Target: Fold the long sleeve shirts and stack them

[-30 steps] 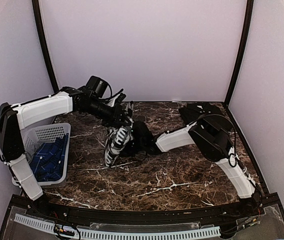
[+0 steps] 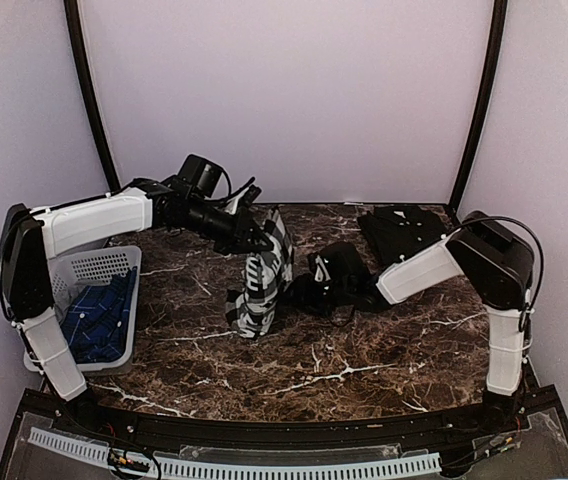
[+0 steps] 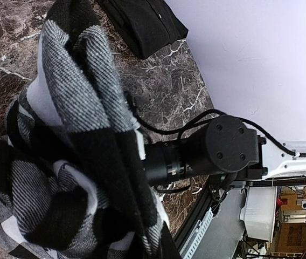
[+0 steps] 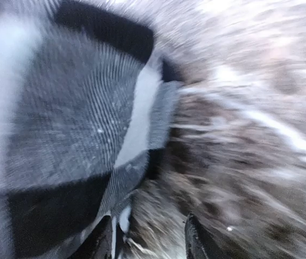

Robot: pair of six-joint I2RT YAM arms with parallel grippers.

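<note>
A black-and-white checked shirt (image 2: 264,275) hangs bunched above the middle of the table. My left gripper (image 2: 261,243) is shut on its upper part; in the left wrist view the hanging cloth (image 3: 88,102) covers much of the scene. To the shirt's right and low down is my right gripper (image 2: 296,293). In the right wrist view its fingers (image 4: 196,243) stand apart, with a cloth edge beside the left one and no clear grip on it. A folded black shirt (image 2: 402,232) lies at the back right.
At the left a white basket (image 2: 132,310) holds a dark blue plaid garment (image 2: 99,318). Bare marble tabletop (image 2: 364,370) extends across the front and the right. Pale walls enclose the back and sides.
My right gripper has moved right, away from the left arm. The shirt's hanging part has swung right and hangs more upright. The left arm has shifted only slightly right.
</note>
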